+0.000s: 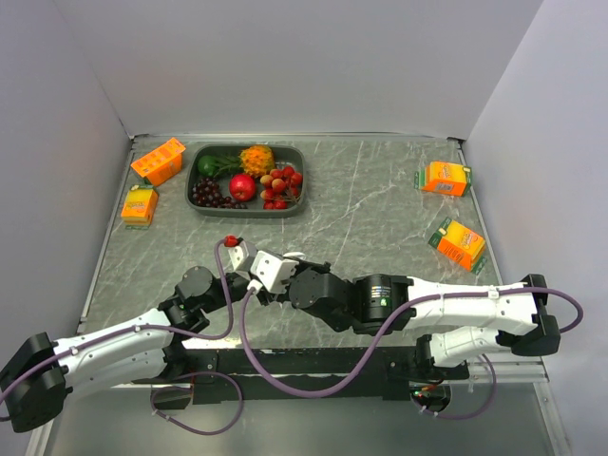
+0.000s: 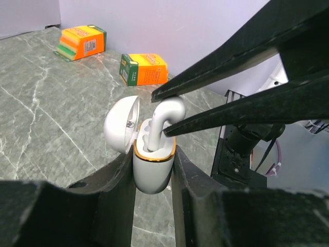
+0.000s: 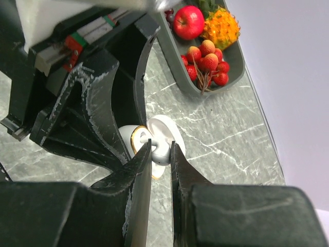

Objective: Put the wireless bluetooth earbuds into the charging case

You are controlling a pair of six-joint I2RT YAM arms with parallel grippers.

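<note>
My left gripper is shut on the white charging case (image 2: 152,172), whose lid (image 2: 117,126) stands open. A white earbud (image 2: 169,110) sits over the case, its stem reaching down into it, with the black fingers of my right gripper at its head. In the right wrist view, my right gripper has its fingertips close on the earbud's rounded head (image 3: 160,154), just over the case. In the top view both grippers meet at the centre, and the case is mostly hidden.
A grey tray (image 1: 245,214) of fruit stands at the back. Orange boxes (image 1: 443,179) lie at the left and right edges. The marble table (image 1: 361,209) is otherwise clear behind the arms.
</note>
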